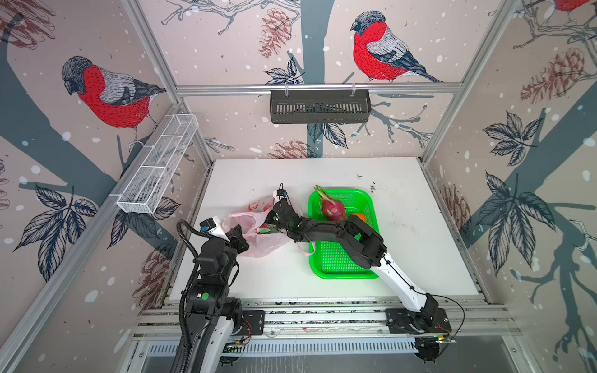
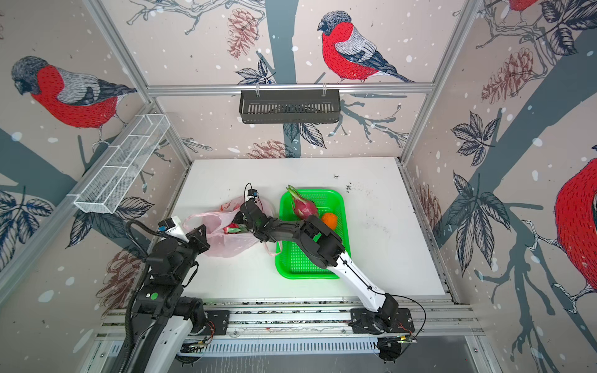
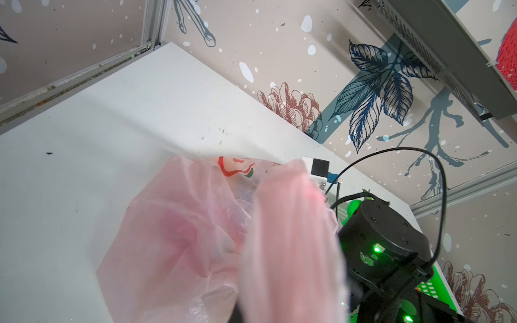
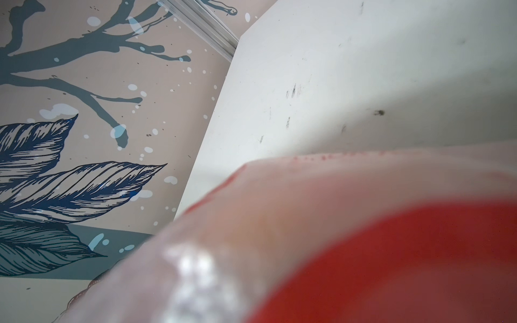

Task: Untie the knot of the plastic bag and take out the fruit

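Note:
The pink plastic bag (image 1: 255, 245) (image 2: 220, 242) lies crumpled on the table, with red printing and something red and green showing within. My right gripper (image 1: 271, 218) (image 2: 239, 218) reaches into it from the right, shut on the bag; its wrist view is filled low down with blurred pink and red plastic. My left gripper (image 1: 236, 237) (image 2: 200, 236) is shut at the bag's left side, and blurred pink plastic rises close before its camera, hiding the fingertips. A dragon fruit (image 1: 332, 208) and an orange (image 2: 329, 220) sit in the green basket.
The green basket (image 1: 335, 273) stands right of the bag, partly under my right arm. Free table (image 1: 423, 236) lies to the right and along the back. A dark shelf (image 1: 320, 108) hangs on the back wall, a white wire rack (image 1: 155, 168) on the left.

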